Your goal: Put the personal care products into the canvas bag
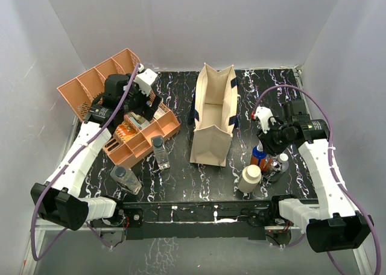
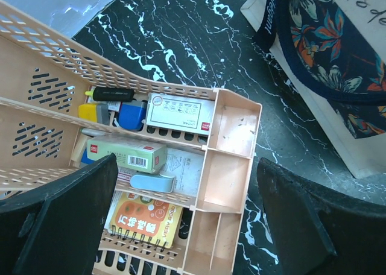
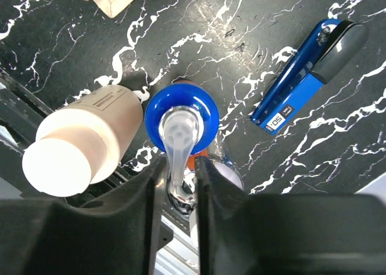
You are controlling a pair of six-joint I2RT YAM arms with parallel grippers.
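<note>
The canvas bag (image 1: 214, 143) stands upright and open in the middle. My right gripper is above a blue-topped bottle (image 3: 155, 119) with a clear nozzle, its fingers close together at the nozzle's tip; whether they grip it is unclear. A cream bottle (image 3: 111, 124) stands beside it, and a silver-topped bottle (image 1: 276, 169) on the other side. My left gripper is open above the organizer's compartments, nothing between its fingers. Two clear bottles (image 1: 160, 151) (image 1: 125, 178) stand on the left part of the table.
A tan organizer (image 1: 142, 146) holding boxes, a notebook and small items fills the back left. A blue stapler-like object (image 3: 289, 94) lies on the marble table (image 3: 235, 52) near the right gripper. Free surface lies around the bag.
</note>
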